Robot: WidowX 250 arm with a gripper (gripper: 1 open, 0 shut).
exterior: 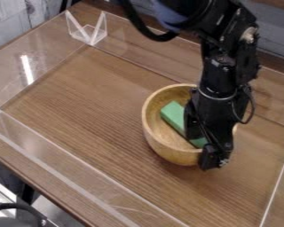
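A round wooden bowl [159, 133] sits right of centre on the wooden table, with a green block [173, 115] inside it. The black gripper [208, 133] reaches down from the top over the bowl's right part, its lower end at the bowl's front right rim with a finger outside the bowl, hiding part of both bowl and block. Whether its fingers are open or closed, or hold the block, is unclear in the dark shapes.
A clear plastic object [88, 27] stands at the back left. The left and front of the table [74, 124] are clear. Dark cables lie beyond the table's lower left edge.
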